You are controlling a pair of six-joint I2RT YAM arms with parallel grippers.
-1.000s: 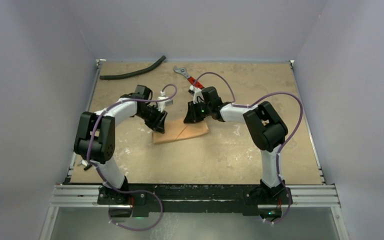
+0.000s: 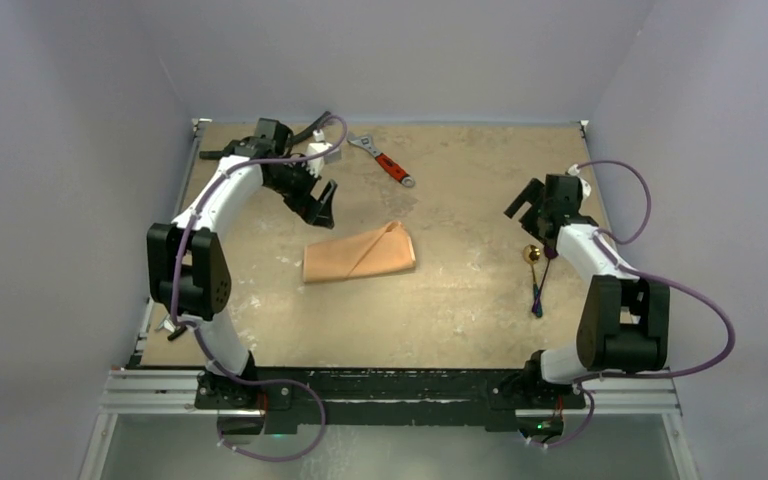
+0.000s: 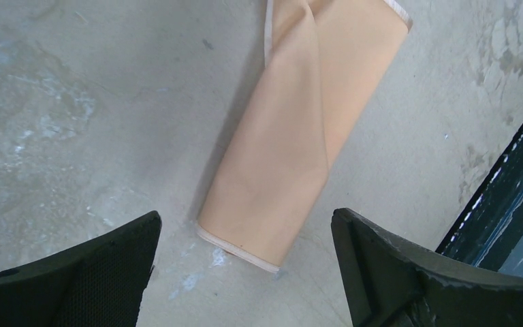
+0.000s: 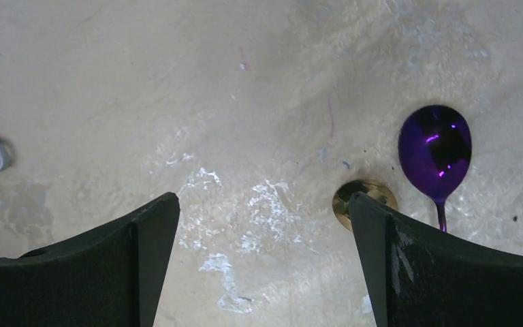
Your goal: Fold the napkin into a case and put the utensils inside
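Note:
The peach napkin (image 2: 350,257) lies folded into a long strip with a diagonal flap, near the table's middle; the left wrist view shows it (image 3: 265,177) below my open left gripper (image 2: 314,203), which hovers above and behind its left part, empty. My right gripper (image 2: 523,205) is open and empty over the right side, near the utensils: a gold spoon (image 2: 531,254) and a purple spoon (image 4: 434,146), their handles side by side toward the front, partly crossing in the top view.
An adjustable wrench (image 2: 391,165) with a red handle and a black tube (image 2: 309,129) lie at the back. A small tool (image 2: 176,333) lies at the front left. The centre right and front middle of the tabletop (image 2: 460,300) are clear.
Both grippers have left the napkin and stand open: the left moved up toward the back, the right swept far right to above the utensils. The napkin looks little changed.

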